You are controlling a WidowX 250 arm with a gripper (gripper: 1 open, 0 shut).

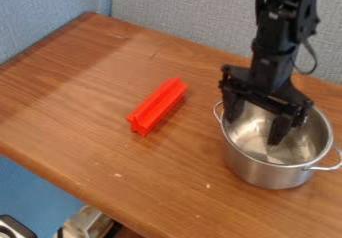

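Note:
My black gripper [255, 117] reaches down into a steel pot [274, 172] with side handles on the right of the table. Its fingers stand apart, open, the lower ends partly inside the pot; whether they touch it I cannot tell. A red elongated object [156, 105] lies on the table to the left of the pot.
The wooden table [94, 82] is mostly clear on the left and in front. A padded grey wall [174, 12] stands behind it. At the lower left, past the table's edge, are blue floor and some metal fixtures.

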